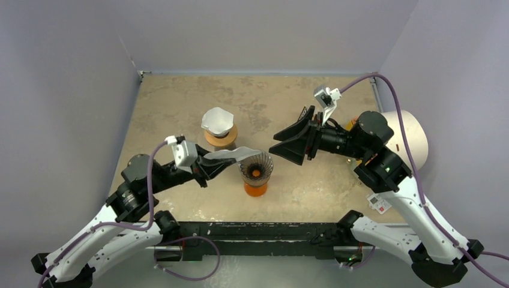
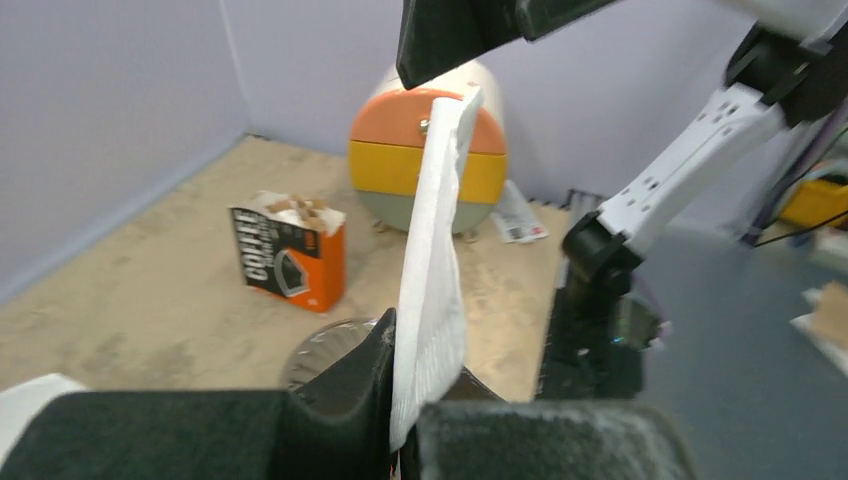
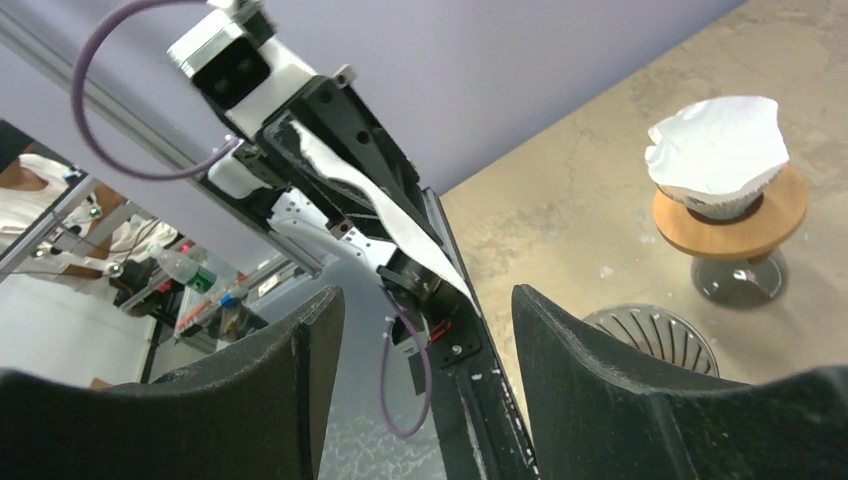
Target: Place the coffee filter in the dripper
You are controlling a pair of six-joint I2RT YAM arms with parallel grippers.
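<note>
My left gripper [image 1: 233,161] is shut on a thin white paper coffee filter [image 1: 243,153], which stands edge-on between its fingers in the left wrist view [image 2: 435,270]. The paper is held up in the air near the rim of the ribbed clear dripper [image 1: 257,165], partly over its far left side in the top view. Below the dripper is an orange base [image 1: 256,190]. To the right of the filter, my right gripper [image 1: 272,143] is open, its two fingers apart and nothing between them. From the right wrist, the dripper's ribbed rim [image 3: 655,335] shows low in view.
Behind the dripper stands another holder with a wooden collar [image 3: 690,235] and white paper [image 3: 722,150] in it. An orange and black coffee filter box [image 2: 290,250] and a rounded white container [image 1: 411,138] are on the right. The back of the table is clear.
</note>
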